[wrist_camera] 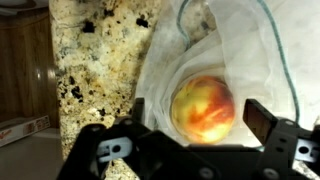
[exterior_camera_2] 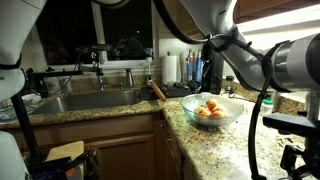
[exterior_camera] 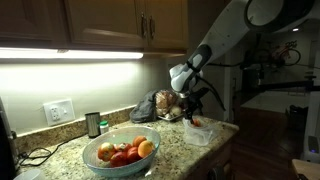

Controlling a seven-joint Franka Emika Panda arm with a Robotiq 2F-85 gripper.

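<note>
A red and yellow fruit (wrist_camera: 203,109), perhaps a peach or apple, sits in a translucent plastic container (wrist_camera: 165,73) in the wrist view. My gripper is over it, open, one finger on either side of the fruit. Whether the fingers touch it cannot be told. From the first exterior view, the clear container (exterior_camera: 203,137) stands at the far right end of the counter, beneath the hand. The fingertips are too small to make out there.
A large pale bowl (exterior_camera: 91,157) of several fruits stands nearer on the counter (exterior_camera: 176,146). Bagged goods (exterior_camera: 165,101) lie against the back wall. The counter's front edge runs close beside the container. Speckled counter between bowl and container is clear.
</note>
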